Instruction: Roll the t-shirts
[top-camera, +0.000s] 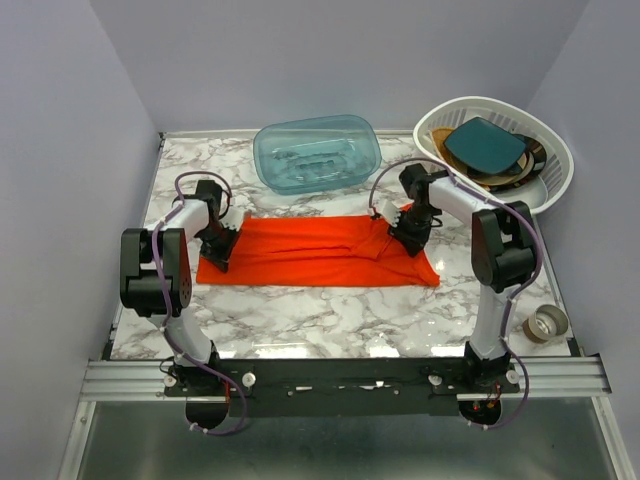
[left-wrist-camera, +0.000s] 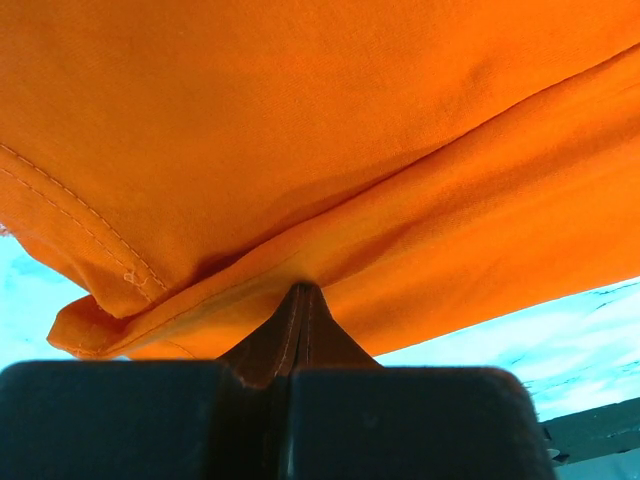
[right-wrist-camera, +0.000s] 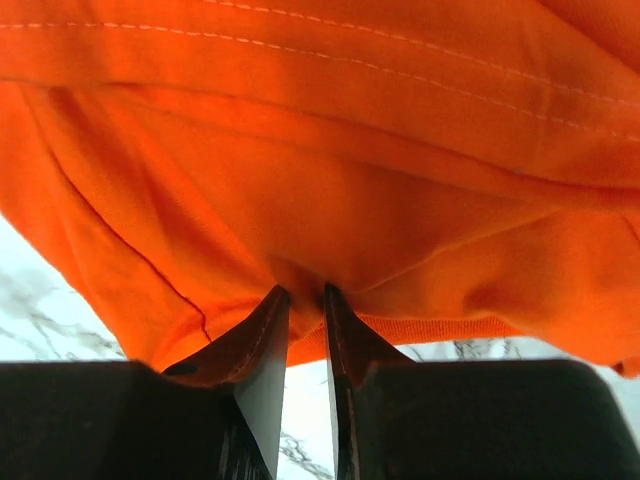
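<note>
An orange-red t-shirt (top-camera: 310, 270), folded into a long strip, lies across the middle of the table in the top view. Over its left end, my left gripper (top-camera: 222, 262) points down. In the left wrist view its fingertips (left-wrist-camera: 303, 292) are pressed together against the cloth near a folded edge, with no fabric visible between them. My right gripper (top-camera: 412, 247) is at the strip's right end. The right wrist view shows orange cloth (right-wrist-camera: 305, 312) in the narrow gap between its fingers, close to a ribbed edge of the shirt.
A translucent blue-green bin (top-camera: 317, 155) stands behind the shirt. At the back right, a white basket (top-camera: 450, 110) holds several items, and a metal cup (top-camera: 546, 323) stands near the right edge. Bare marble-patterned table (top-camera: 300, 325) lies in front of the shirt.
</note>
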